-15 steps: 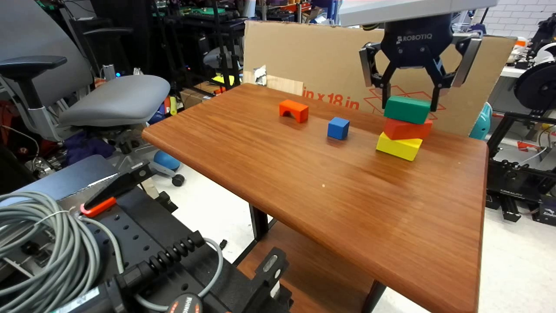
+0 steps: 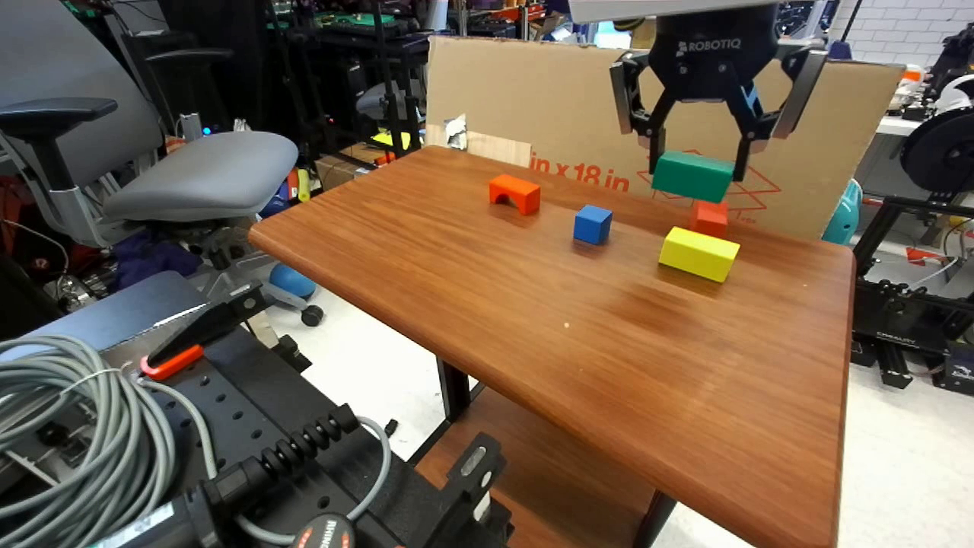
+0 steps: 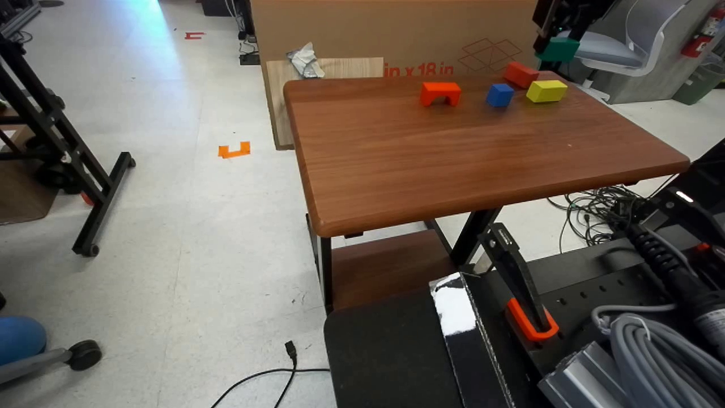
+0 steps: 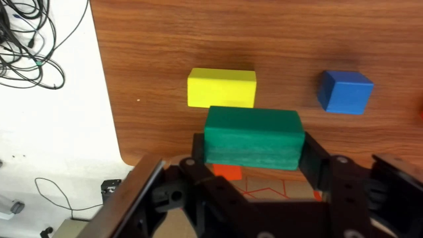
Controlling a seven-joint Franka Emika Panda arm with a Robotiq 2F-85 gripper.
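Note:
My gripper (image 2: 696, 169) is shut on a green block (image 4: 253, 138), one finger at each end, held in the air above the table's far right part. Below it a yellow block (image 2: 699, 253) lies flat on the table. Right behind the yellow block is a red block (image 2: 709, 218), tilted in exterior view 2 and mostly covered by the green block in the wrist view. A blue cube (image 2: 593, 224) stands apart to the left, and farther left is an orange arch block (image 2: 515, 193).
The brown table (image 2: 548, 320) is bare across its front and middle. A cardboard sheet (image 2: 548, 100) stands upright along the back edge, close behind the red block. Cables (image 4: 31, 47) lie on the floor beyond the table's side.
The red block was on top of the yellow one under the green block; it is now behind the yellow block. My gripper and the green block have moved up and left.

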